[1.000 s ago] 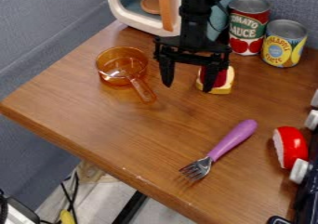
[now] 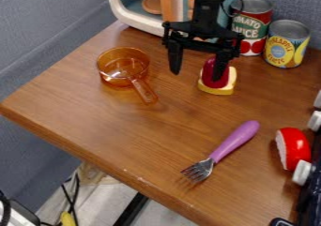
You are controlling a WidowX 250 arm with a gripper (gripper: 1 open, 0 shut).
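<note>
My black gripper (image 2: 197, 59) hangs at the upper middle, open, its two fingers spread, the right one over a red object with a yellow base (image 2: 215, 86). An amber pot (image 2: 122, 59) with a handle sits to its left. A purple-handled fork (image 2: 228, 144) lies lower on the wooden table (image 2: 113, 145).
Two cans, a tomato can (image 2: 251, 23) and a yellow can (image 2: 286, 47), stand at the back right beside a light-blue toy appliance (image 2: 134, 9). A red-and-white object (image 2: 294, 147) and dark items are at the right edge. The left front of the table is clear.
My gripper has moved up and slightly to the right, away from the amber pot. The objects on the table look unmoved.
</note>
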